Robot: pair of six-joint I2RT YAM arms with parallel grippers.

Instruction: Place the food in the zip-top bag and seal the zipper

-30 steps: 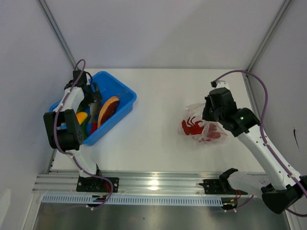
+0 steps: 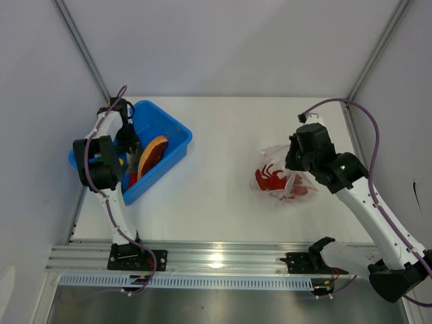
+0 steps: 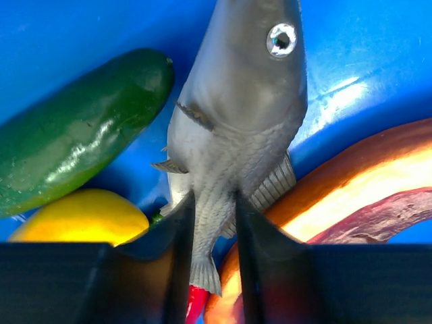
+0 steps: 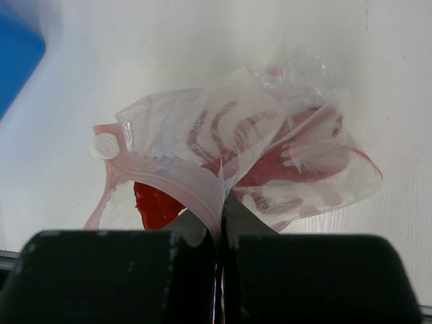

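Observation:
My left gripper is over the blue bin (image 2: 169, 158), its fingertips around the tail end of a grey fish (image 3: 236, 88); whether they touch it is unclear. Around the fish lie a green vegetable (image 3: 81, 128), a yellow fruit (image 3: 81, 219), a red item (image 3: 197, 300) and a long brown-crusted food (image 3: 364, 169). My right gripper is shut on the edge of the clear zip top bag (image 4: 304, 162), which lies crumpled with red crab-like food (image 4: 156, 202) inside and a white zipper slider (image 4: 106, 146).
The white table (image 2: 216, 155) is clear between the bin and the bag. Walls border the table at the back and both sides.
My left arm has moved slightly toward the right over the bin, its gripper by the fish. The right arm and the bag have not moved.

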